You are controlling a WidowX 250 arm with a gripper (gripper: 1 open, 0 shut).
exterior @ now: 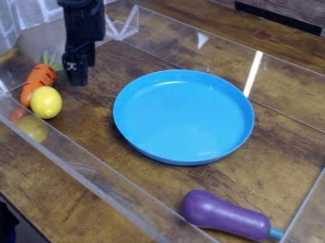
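My black gripper (79,63) hangs at the upper left, open, just right of the green top of an orange toy carrot (38,82). A yellow lemon-like toy (46,102) lies at the carrot's lower end. A round blue plate (183,114) fills the middle, and a purple eggplant toy (226,215) lies at the lower right.
Clear plastic walls enclose the wooden surface (140,190), running along the left and right sides. Bare wood surrounds the plate, with free room at the back and below it.
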